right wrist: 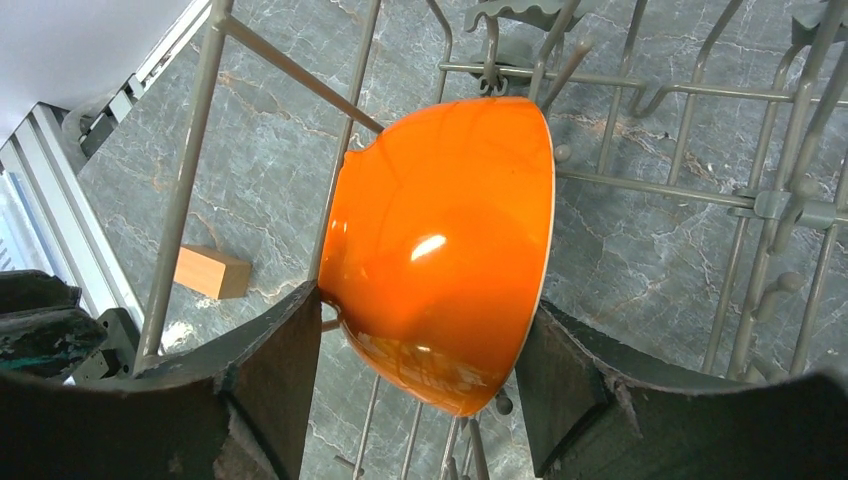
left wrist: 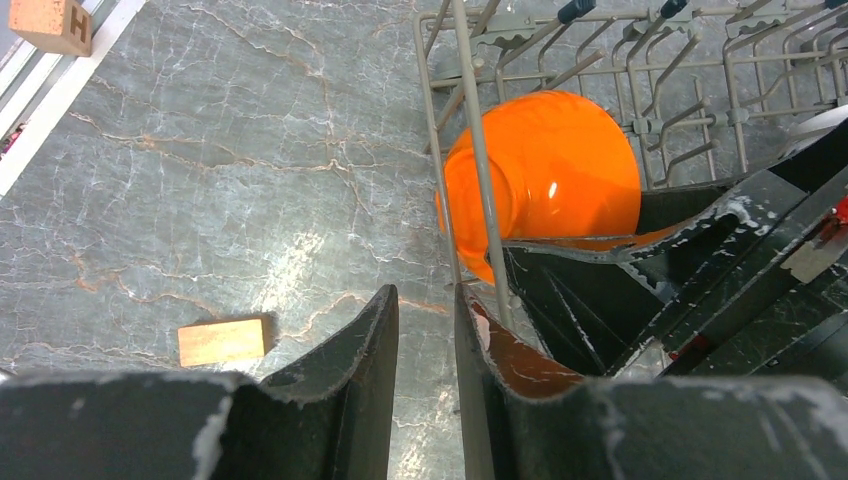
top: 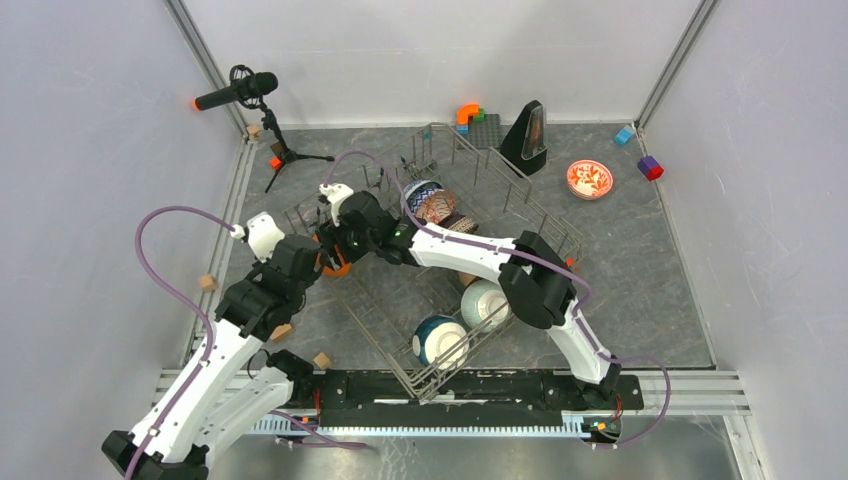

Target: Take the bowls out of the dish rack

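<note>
An orange bowl [right wrist: 440, 240] rests tilted on its side in the dish rack [top: 375, 345], near the rack's left corner. My right gripper is part open, its fingers on either side of the bowl; whether they touch it is hard to tell. Left of the rack is my left gripper, its fingers a narrow gap apart with floor visible between them. A rack wire runs behind its right finger [left wrist: 500, 380]. Also in the rack are a teal bowl [top: 428, 332], a pale bowl [top: 483, 303] and several patterned bowls [top: 437, 207], partly covered by the right arm.
A red-and-white bowl [top: 590, 179] sits on clear floor right of the rack. Beyond the rack stand a black metronome [top: 525, 140] and a microphone stand [top: 285, 150]. Wooden blocks, one a pale block [left wrist: 222, 342], lie at the left. Both arms are close together near the orange bowl.
</note>
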